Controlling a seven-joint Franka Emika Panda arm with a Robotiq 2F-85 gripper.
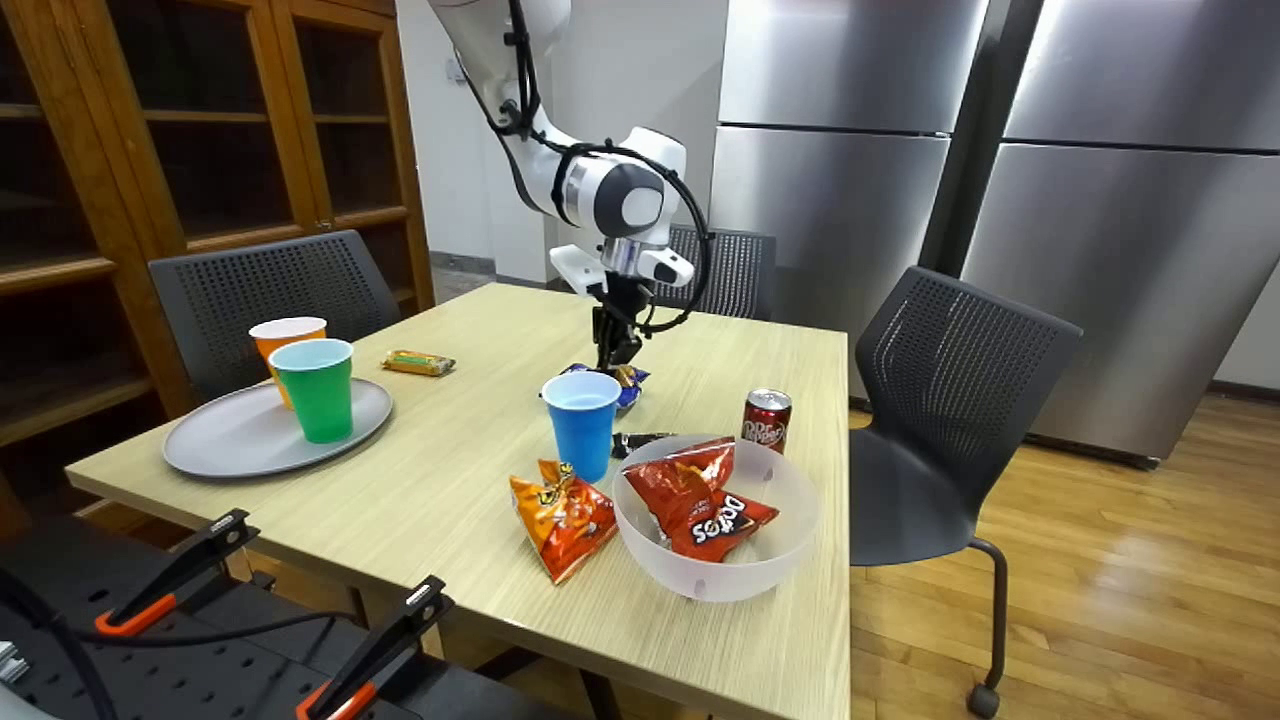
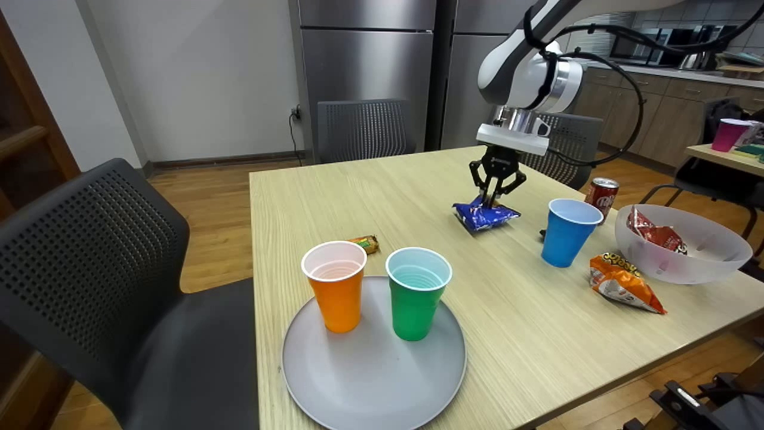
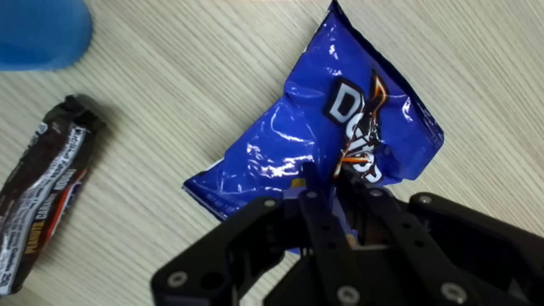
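Note:
A blue Doritos bag lies on the table, its printed side up in the wrist view. My gripper is down at the bag's lower part, its fingers close together with a narrow gap between them. Some blue wrapper shows in that gap, but whether it is pinched cannot be made out. In exterior view 2 the gripper points straight down onto the bag, which rests on the tabletop. From exterior view 1, the blue cup partly covers the bag.
Near the bag lie a dark candy bar and the blue cup. A bowl with a red Doritos bag, an orange snack bag and a soda can stand closer to exterior view 1. A plate carries two cups. Bare table surrounds the far side.

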